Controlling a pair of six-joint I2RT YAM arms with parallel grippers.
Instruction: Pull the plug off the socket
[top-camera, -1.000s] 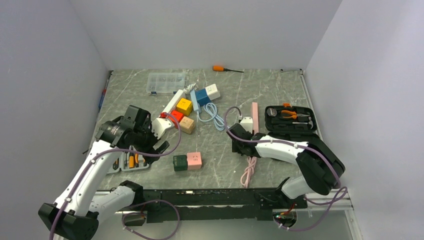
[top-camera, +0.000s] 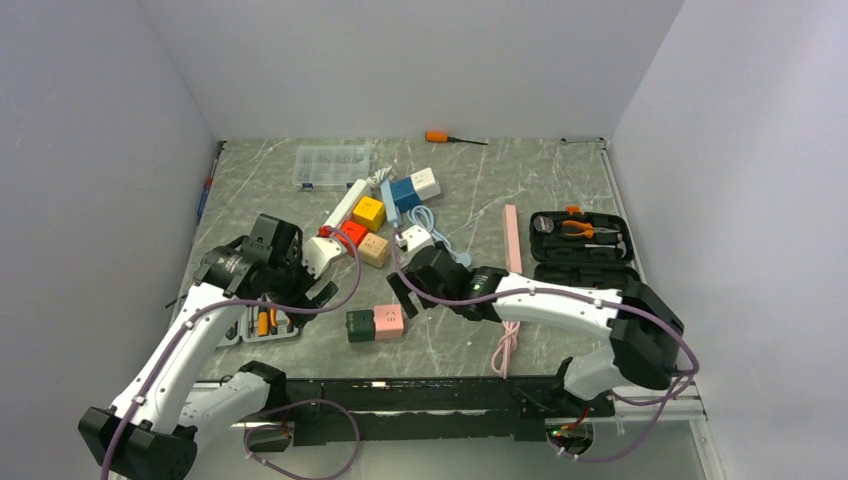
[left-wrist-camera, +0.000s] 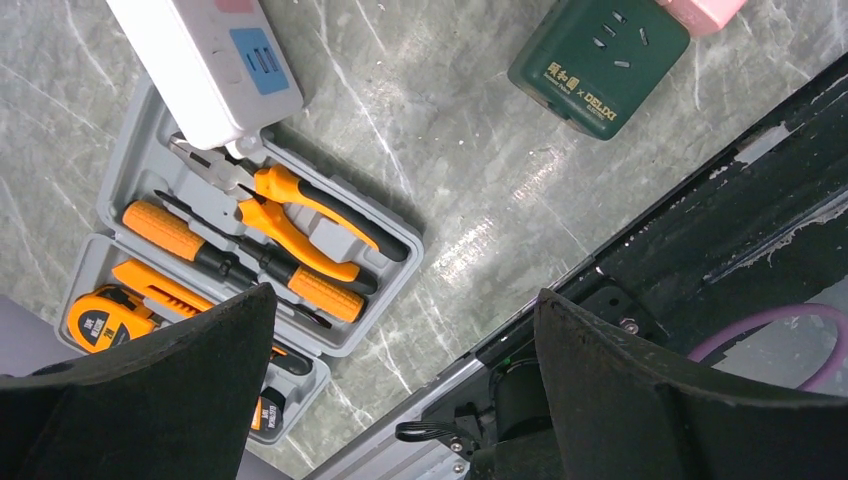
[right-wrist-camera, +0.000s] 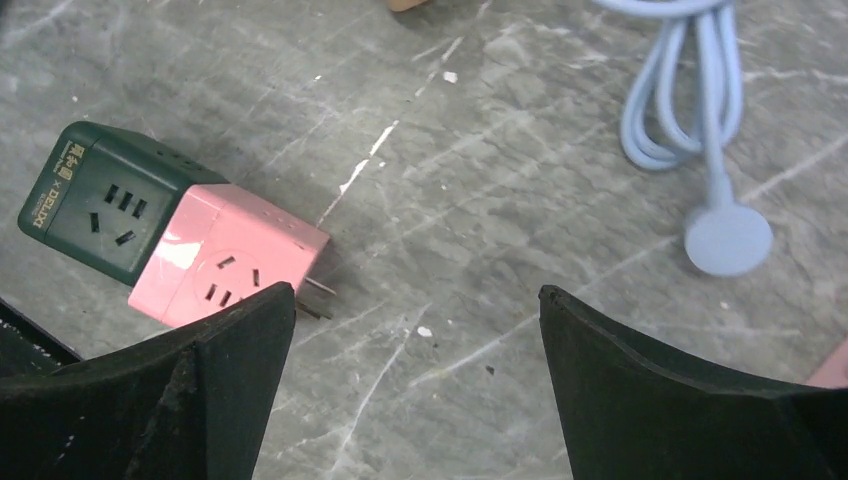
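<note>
A green cube socket (top-camera: 360, 326) and a pink one (top-camera: 388, 321) sit together at front centre, metal pins showing beside the pink one in the right wrist view. My right gripper (top-camera: 405, 301) is open above and to their upper right; in its view the pair (right-wrist-camera: 220, 260) lies lower left. My left gripper (top-camera: 315, 302) is open over the left side, with the green socket (left-wrist-camera: 600, 70) at upper right of its view. A pink power strip (top-camera: 510, 230) with coiled cable lies to the right.
Grey toolbox (left-wrist-camera: 400, 250) at left, black toolbox (top-camera: 580, 265) at right. Behind the sockets are yellow (top-camera: 368, 212), red, wooden and blue cubes, white and blue strips with cables, and a clear case (top-camera: 330, 165). Bare table surrounds the pair.
My right gripper has moved left from over the pink power strip towards the green and pink sockets. The left arm is nearly still.
</note>
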